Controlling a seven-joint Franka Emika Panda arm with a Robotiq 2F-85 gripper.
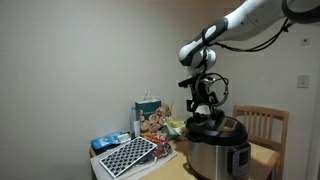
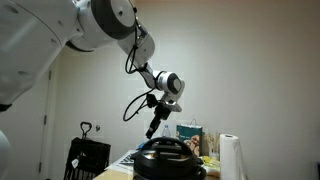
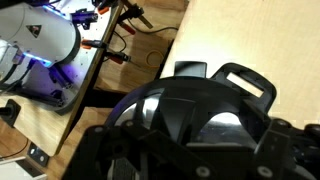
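Note:
A silver multicooker with a black lid stands on the wooden table. Just above the lid's top hangs my gripper, pointing down and open. From the other side, exterior view 2 shows the gripper over the black lid and its raised handle. Whether the fingers touch the handle cannot be told. Below me in the wrist view, the dark, glossy lid fills the lower part, and dark gripper parts cover some of it.
Left of the cooker lies a perforated rack on a white sheet. Bottles, packages and a green bag stand behind. A wooden chair is at the right, and a paper towel roll shows in exterior view 2.

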